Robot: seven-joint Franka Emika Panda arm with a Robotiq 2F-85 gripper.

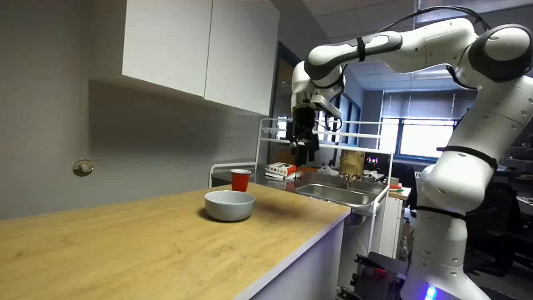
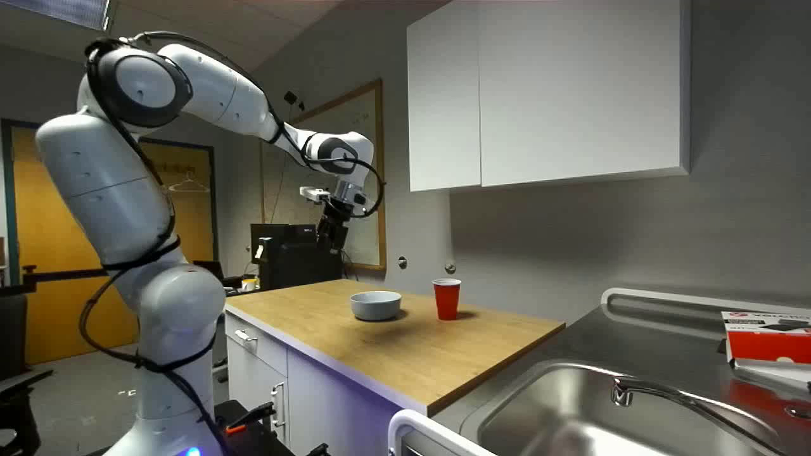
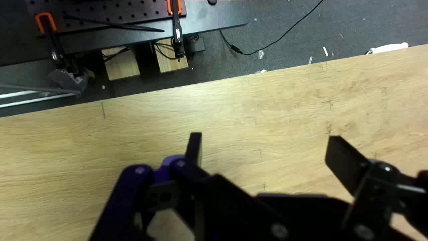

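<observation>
On the wooden counter stands a light grey bowl (image 1: 230, 206), its inside hidden by the low angle. A red cup (image 2: 447, 300) with a white rim is upright close by; the two look apart in the second exterior view. High above the counter hangs my black gripper, fingers pointing down. Its fingers (image 3: 193, 148) are spread wide in the wrist view, with only bare wood seen between them. Neither cup nor bowl can be clearly made out from the wrist, where the gripper's own body covers the lower middle.
White wall cabinets (image 1: 195, 50) hang over the back of the counter (image 2: 342, 327). A steel sink (image 2: 532, 410), a white rack (image 1: 349, 122) and boxes (image 2: 768, 338) lie beyond one end. Much of the wooden top is clear.
</observation>
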